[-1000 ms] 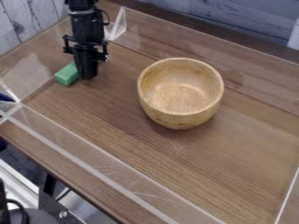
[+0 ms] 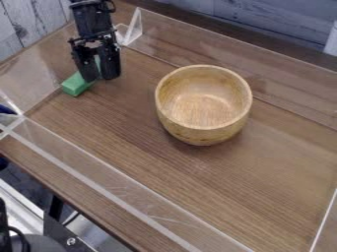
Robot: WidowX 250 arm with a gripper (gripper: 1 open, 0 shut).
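The black robot gripper (image 2: 95, 61) hangs at the upper left, low over the table, beside and partly over a small green block (image 2: 75, 85). The block lies on the wooden table, its right end near the fingers. Whether the fingers are open or shut, or touch the block, is hard to tell.
A large round wooden bowl (image 2: 203, 132) sits right of the gripper. The table is clear across the front and right. Dark arm or cable parts (image 2: 20, 236) show at the lower left edge.
The gripper has shifted a little left and changed its angle, exposing more of its body. The green block looks nearly unmoved.
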